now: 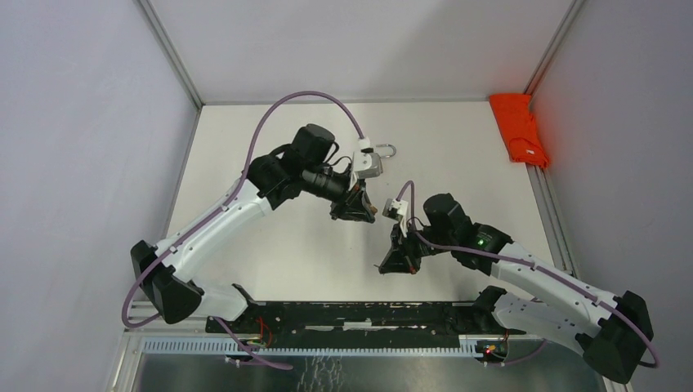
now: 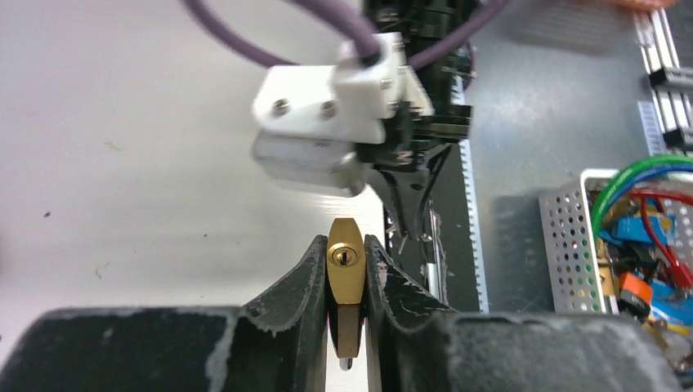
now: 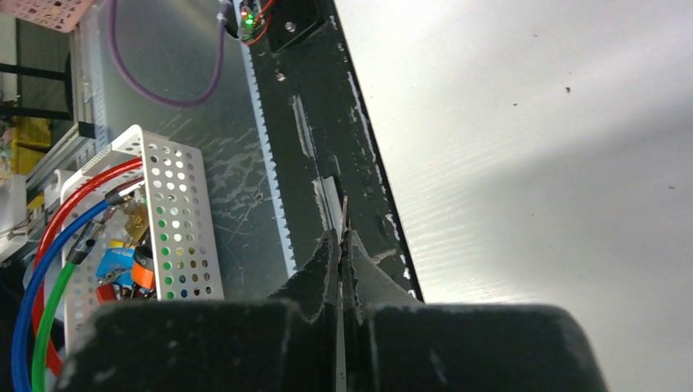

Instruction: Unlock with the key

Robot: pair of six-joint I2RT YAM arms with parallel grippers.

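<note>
A brass lock (image 2: 346, 269), its keyhole facing up the left wrist view, is pinched between the fingers of my left gripper. In the top view that gripper (image 1: 364, 214) hangs over the middle of the table. My right gripper is shut on a thin sliver, apparently the key (image 3: 345, 214) seen edge-on. From above, the right gripper (image 1: 392, 266) is nearer the table's front, its key tip (image 1: 378, 265) poking out to the left. A clear gap separates key and lock.
The shackle (image 1: 387, 150) of another padlock shows on the table behind the left arm, which hides its body. An orange cloth (image 1: 520, 129) lies back right. A white perforated basket (image 3: 181, 216) of tools stands beyond the front edge.
</note>
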